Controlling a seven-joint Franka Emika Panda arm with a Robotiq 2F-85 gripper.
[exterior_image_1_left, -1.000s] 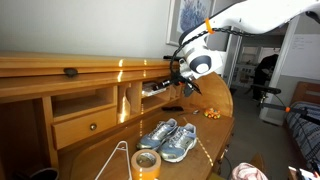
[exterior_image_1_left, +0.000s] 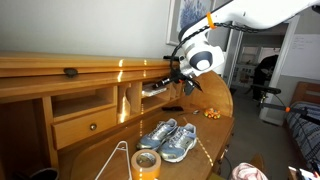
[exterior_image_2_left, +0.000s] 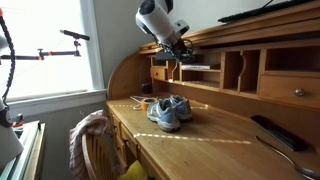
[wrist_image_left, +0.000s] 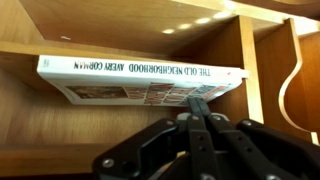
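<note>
A white-spined book titled "The Old Neighborhood" (wrist_image_left: 150, 70) lies flat in a wooden cubby of the desk hutch, its spine facing out in the wrist view. My gripper is shut just in front of the book's right part, its fingertips at the lower edge. Nothing shows between the fingers; whether they touch the book cannot be told. In the second exterior view the gripper (exterior_image_2_left: 181, 58) hangs at the hutch opening, above the desk. The white arm (exterior_image_1_left: 203, 57) reaches there from the upper right in the first exterior view.
Grey sneakers (exterior_image_1_left: 179, 143) stand on the wooden desktop (exterior_image_2_left: 205, 143), with a roll of tape (exterior_image_1_left: 146, 160) near them. A black object (exterior_image_2_left: 277, 131) lies farther along the desk. Cubby dividers (wrist_image_left: 250, 65) and shelf boards closely surround the gripper.
</note>
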